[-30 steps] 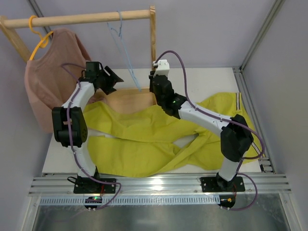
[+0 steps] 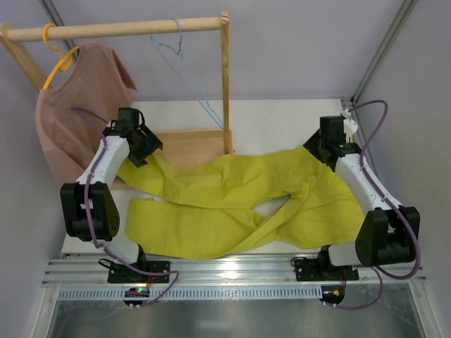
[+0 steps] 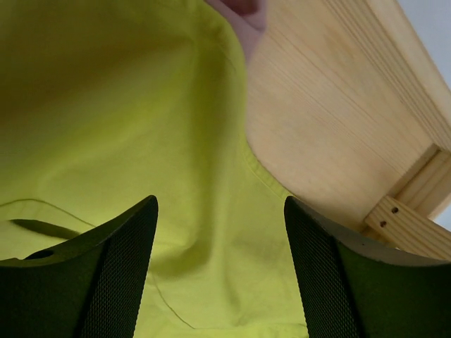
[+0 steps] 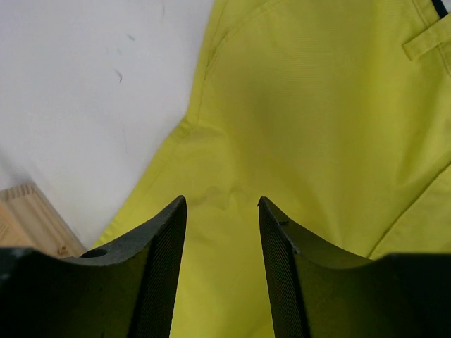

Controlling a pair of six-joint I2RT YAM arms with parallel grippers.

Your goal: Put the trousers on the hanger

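Observation:
Yellow-green trousers (image 2: 204, 229) lie spread across the table, both legs stretching to the left and the waist at the right. From the wooden rail hangs an empty light blue hanger (image 2: 192, 74), near the rail's right post. My left gripper (image 2: 151, 149) is above the left end of the far leg; in its wrist view the fingers (image 3: 120, 271) stand apart with cloth and the rack's wooden base below. Over the far edge of the trousers at the right is my right gripper (image 2: 311, 149), its fingers (image 4: 158, 260) parted and nothing held between them.
A wooden rack with a top rail (image 2: 127, 29) fills the back left. On it a brownish-pink shirt (image 2: 84, 105) hangs from an orange hanger (image 2: 56, 67), close beside my left arm. White table (image 2: 282, 123) lies bare behind the trousers, right of the post.
My right arm has swung right, from beside the rack post to the trousers' right part. The blue hanger has swung slightly. My left gripper has moved a little left and nearer the front.

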